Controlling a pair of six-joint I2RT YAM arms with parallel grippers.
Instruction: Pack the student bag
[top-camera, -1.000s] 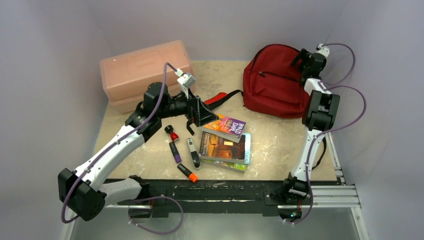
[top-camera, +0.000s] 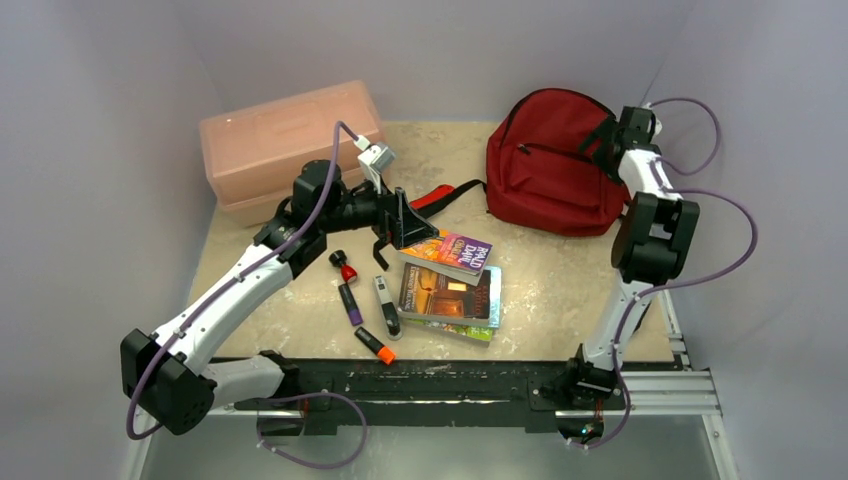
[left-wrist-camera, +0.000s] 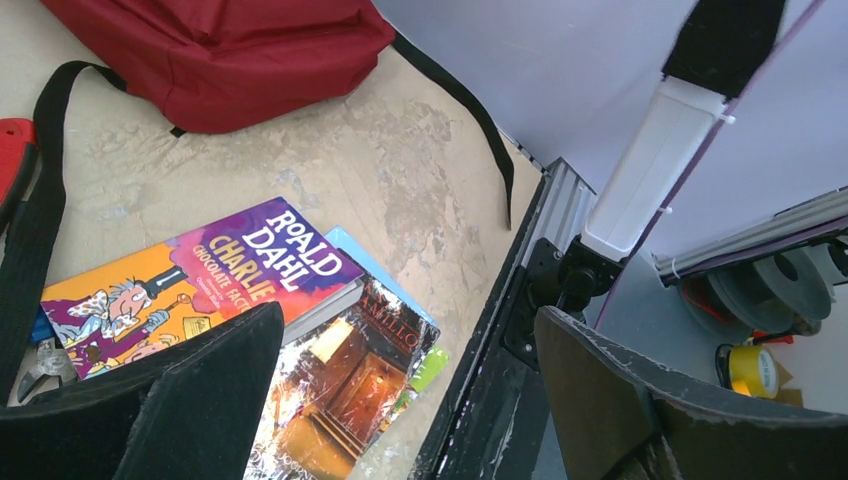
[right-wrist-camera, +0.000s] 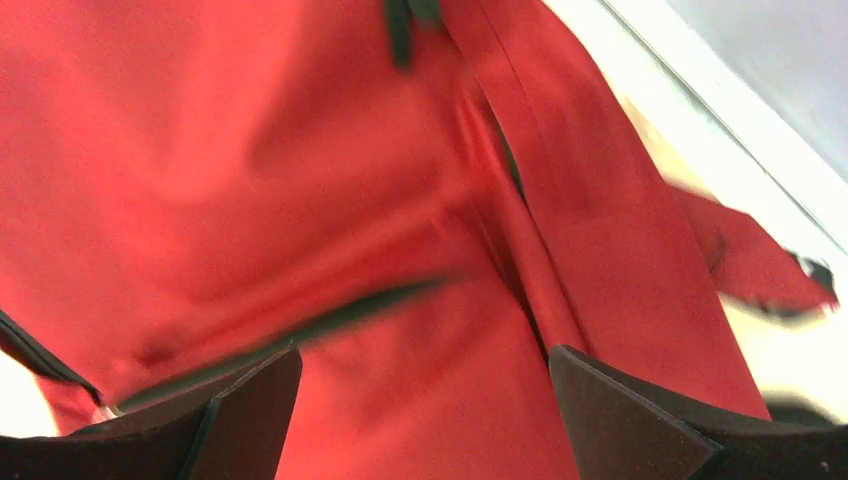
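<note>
A red backpack (top-camera: 550, 185) lies on the table at the back right, its front pocket's dark zipper facing up. Over its right side hangs my right gripper (top-camera: 594, 142), fingers open. In the right wrist view, red cloth (right-wrist-camera: 400, 220) fills the space ahead of and between the spread fingers; that view is blurred. My left gripper (top-camera: 418, 232) is open above the left end of the Roald Dahl book (top-camera: 462, 251), holding nothing. This book lies on a stack with a dark-covered book (top-camera: 445, 293), and blue and green ones show beneath.
Left of the books lie a stapler (top-camera: 387, 307), a purple marker (top-camera: 350, 304), an orange-capped marker (top-camera: 375, 345) and a small red-and-black item (top-camera: 343, 265). A pink box (top-camera: 290, 140) stands at the back left. A black strap (top-camera: 452, 196) runs from the bag. Front right is clear.
My right gripper came forward over the bag's right side. The left arm has barely moved; bag and books stay put.
</note>
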